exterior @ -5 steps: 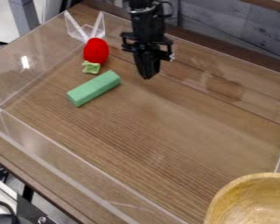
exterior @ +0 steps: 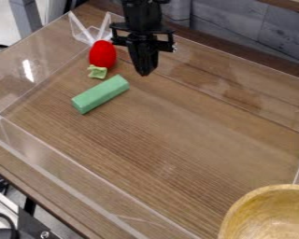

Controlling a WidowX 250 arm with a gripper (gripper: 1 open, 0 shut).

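My black gripper point(exterior: 145, 56) hangs over the back of the wooden table point(exterior: 190, 140), pointing down and shut, with nothing visible between its fingers. Left of it lie a red object point(exterior: 101, 54) and a small pale green piece point(exterior: 97, 72) just below that. A green bar point(exterior: 100, 94) lies diagonally nearer the front left, apart from the gripper.
A yellow bowl point(exterior: 267, 213) sits at the front right. Clear plastic pieces point(exterior: 90, 30) stand at the back left. A wall edge runs along the back right. The middle of the table is clear.
My gripper is slightly left of where it was a second ago. The objects stayed in place.
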